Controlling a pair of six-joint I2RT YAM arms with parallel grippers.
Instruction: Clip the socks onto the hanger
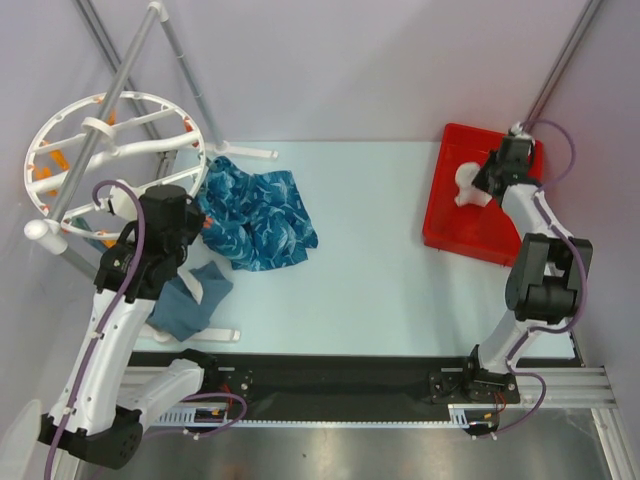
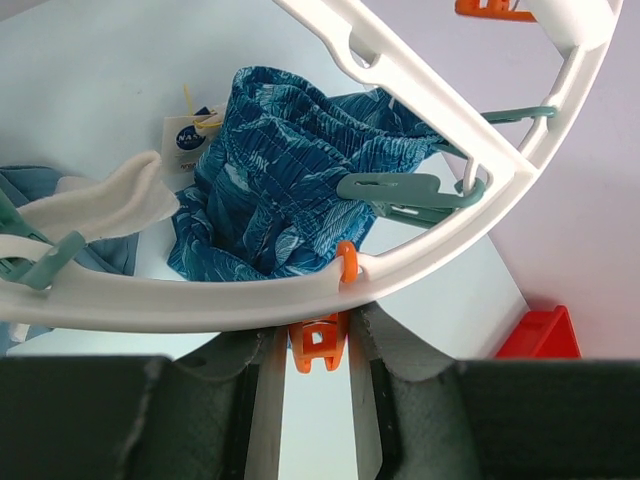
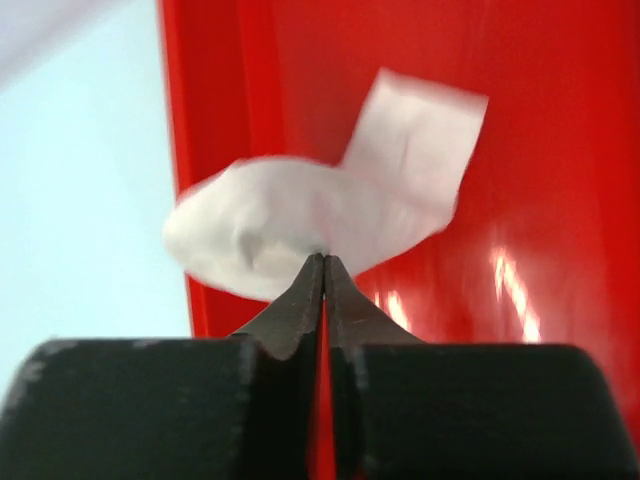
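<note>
A white sock [image 1: 470, 186] lies bunched in the red tray [image 1: 470, 240] at the right. My right gripper [image 1: 490, 178] is over the tray beside that sock. In the blurred right wrist view its fingertips meet over the sock [image 3: 390, 190]; whether any fabric is caught cannot be told. At the far left, my left gripper [image 1: 198, 215] is shut on an orange clip [image 2: 318, 340] of the white round hanger [image 1: 125, 148]. Another white sock [image 2: 110, 200] shows behind the hanger ring in the left wrist view, close to a green clip [image 2: 45, 265].
Blue patterned cloth [image 1: 262, 220] lies beside the hanger, overlapped in the left wrist view by a green clip [image 2: 410, 190]. Grey-blue cloth [image 1: 185, 315] is below it. The hanger's stand has white feet [image 1: 248, 152]. Mid-table is clear up to the tray.
</note>
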